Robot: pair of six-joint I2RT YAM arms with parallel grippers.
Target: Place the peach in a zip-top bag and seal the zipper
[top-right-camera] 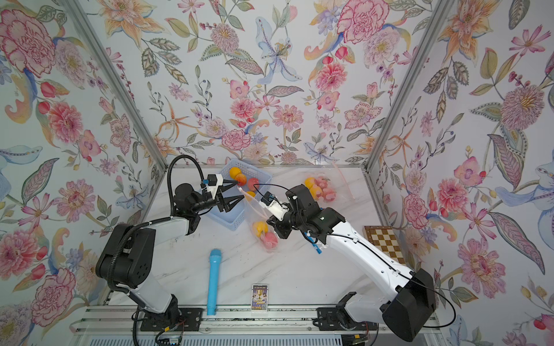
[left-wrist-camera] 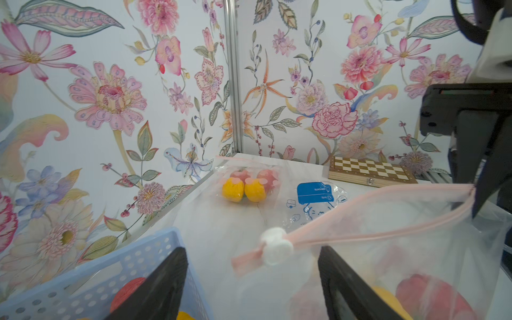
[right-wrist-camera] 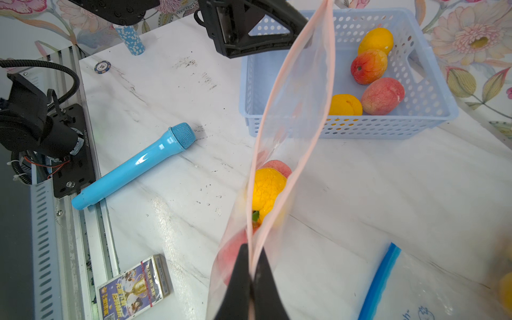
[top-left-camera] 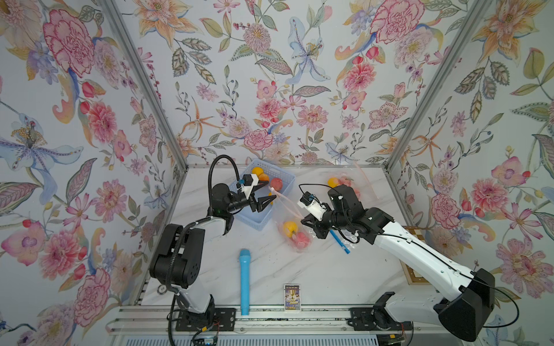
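A clear zip bag with a pink zipper strip (left-wrist-camera: 416, 192) hangs with its mouth gaping between two edges. Inside it are a yellow fruit (right-wrist-camera: 268, 187) and pink peaches (top-left-camera: 300, 238). A white slider (left-wrist-camera: 277, 248) sits at the strip's far end. My left gripper is open, its two fingers on either side of that end, with a gap showing in the left wrist view. My right gripper is shut on the other end of the bag's zipper edge, holding the bag up.
Left and behind is a blue basket (right-wrist-camera: 368, 125) with a peach (right-wrist-camera: 383, 96) and other fruit. Another filled bag (top-right-camera: 320, 189) lies at the back right, a blue-topped empty bag (right-wrist-camera: 379, 282) beneath the right arm. A blue microphone (top-left-camera: 244, 282) and card box (top-left-camera: 292, 297) lie in front.
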